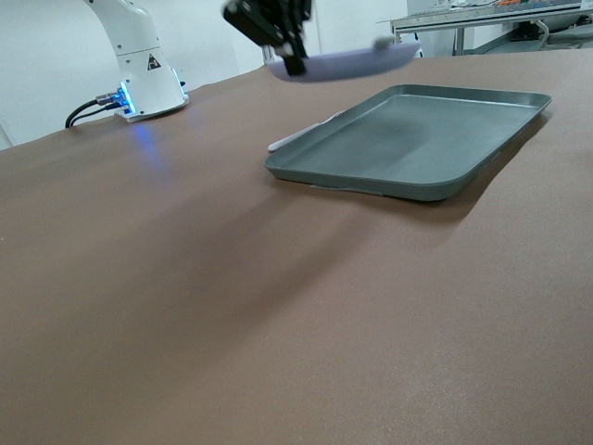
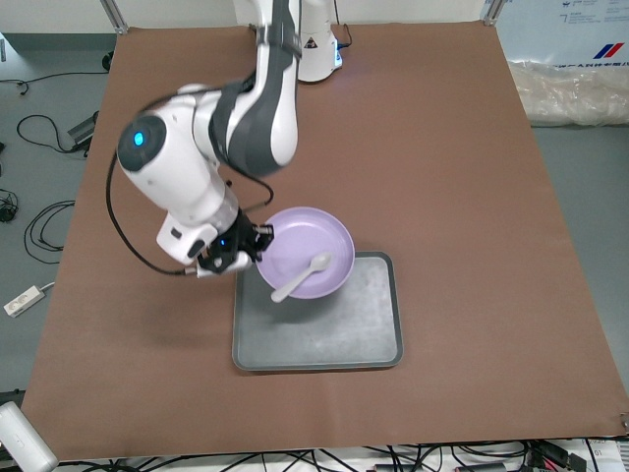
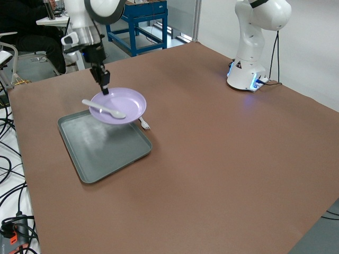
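Note:
My black gripper (image 2: pixel 257 243) (image 1: pixel 295 63) (image 3: pixel 104 87) grips the near rim of a lavender plate (image 2: pixel 320 236) (image 1: pixel 357 65) (image 3: pixel 127 100), holding it in the air over the grey tray (image 2: pixel 314 335) (image 1: pixel 408 139) (image 3: pixel 100 153). A white spoon (image 2: pixel 300 278) (image 3: pixel 103 108) lies on the plate. A white fork (image 1: pixel 287 140) (image 3: pixel 144 124) lies on the table beside the tray, largely hidden by the plate in the left camera view.
A white robot base (image 2: pixel 317 54) (image 1: pixel 153 83) (image 3: pixel 246 74) with cables stands at the table's back. The brown table (image 2: pixel 482 246) is otherwise clear, with wide free room around the tray.

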